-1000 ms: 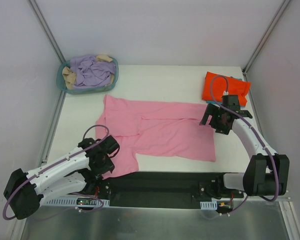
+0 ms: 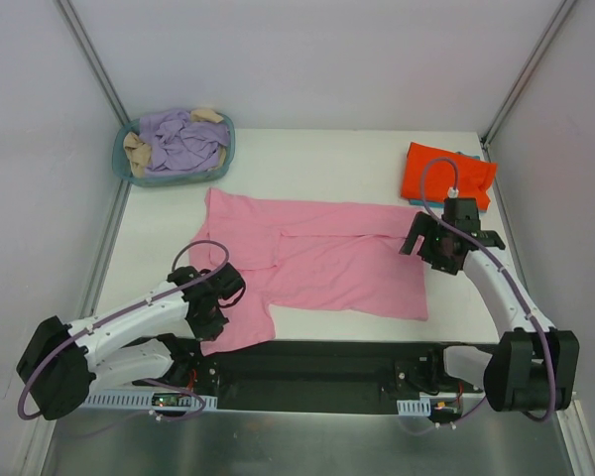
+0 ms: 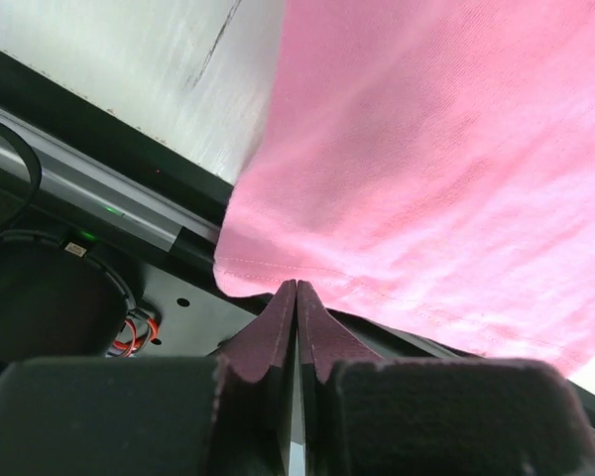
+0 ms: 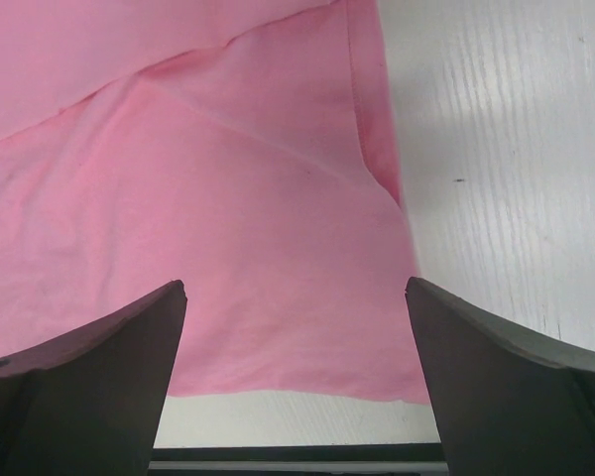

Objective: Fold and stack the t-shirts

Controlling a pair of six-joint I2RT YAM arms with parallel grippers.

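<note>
A pink T-shirt [image 2: 342, 273] lies spread across the middle of the table, its upper band folded over, with one part reaching down to the front edge at left. My left gripper is shut at that part's hemmed edge [image 3: 377, 248]; whether cloth is between its tips I cannot tell. My right gripper stands open over the shirt's right end [image 4: 258, 228], nothing between its fingers.
A teal basket [image 2: 157, 180] of lilac and tan clothes sits at back left. A folded orange-red garment [image 2: 438, 162] lies at back right. The table [image 2: 307, 159] is clear behind the pink shirt.
The left arm has moved slightly rightward along the front edge. The right arm has shifted slightly toward the front. The shirt looks unchanged.
</note>
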